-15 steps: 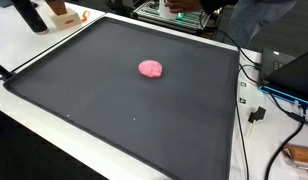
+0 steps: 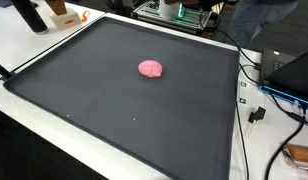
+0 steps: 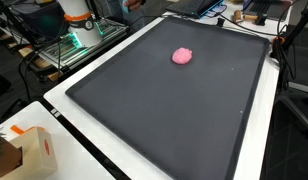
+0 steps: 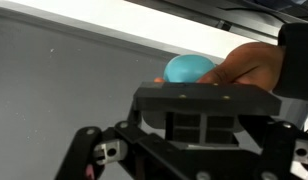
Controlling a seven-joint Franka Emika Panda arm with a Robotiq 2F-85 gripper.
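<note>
A round pink object (image 2: 150, 69) with a small bump on its edge lies on the dark grey mat, towards the back in exterior view 1. In exterior view 2 the same pink object (image 3: 182, 56) has bare mat all round it. My open gripper shows only in the wrist view, over the mat near its edge. Just past the gripper a person's hand (image 4: 252, 65) holds a smooth blue object (image 4: 188, 68); its lower part is hidden by the gripper, and whether they touch I cannot tell.
The dark mat (image 3: 159, 110) is otherwise clear, bordered by a white table edge. A laptop (image 2: 291, 75) and loose cables stand along the right side in exterior view 1. A wooden-coloured box (image 3: 29, 155) sits at the near left in exterior view 2.
The person's hand at the top edge of exterior view 1 has shifted slightly. The pink object has stayed in place.
</note>
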